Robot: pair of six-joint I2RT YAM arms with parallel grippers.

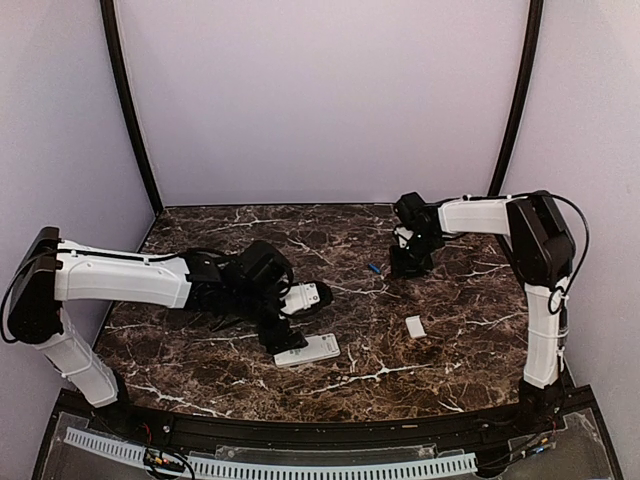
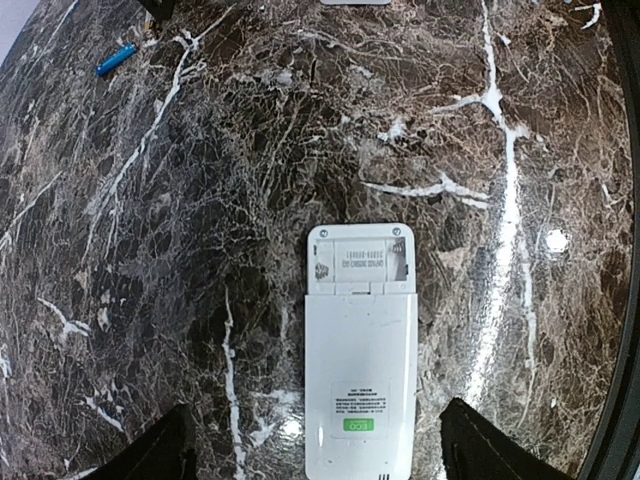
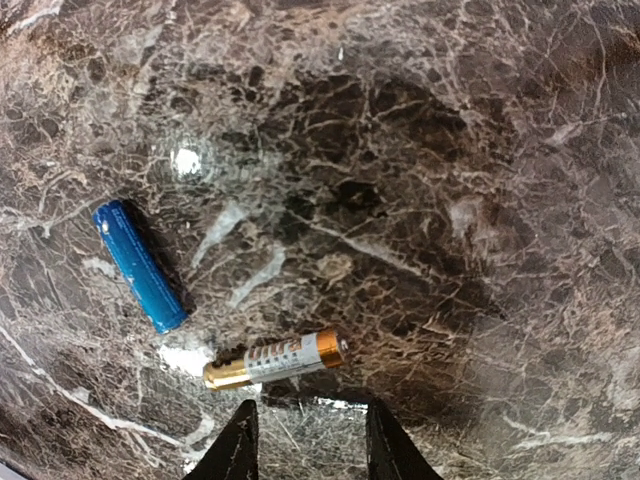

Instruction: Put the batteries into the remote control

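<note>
The white remote control [image 2: 361, 370] lies back up on the marble table, its battery compartment [image 2: 361, 262] uncovered and empty-looking. My left gripper stands above it with its fingers apart, one on each side of the remote, touching nothing that I can see. In the right wrist view a blue battery [image 3: 140, 266] and a gold-and-white battery [image 3: 277, 360] lie on the table. Just short of the gold one is my right gripper, open and empty. From the top, the blue battery [image 1: 374, 268] shows left of the right gripper, which hides the gold one.
A small white piece, the battery cover [image 1: 415, 327], lies alone right of the remote. Its edge also shows at the top of the left wrist view. The table between the arms is clear but for the remote, the two batteries and the white cover.
</note>
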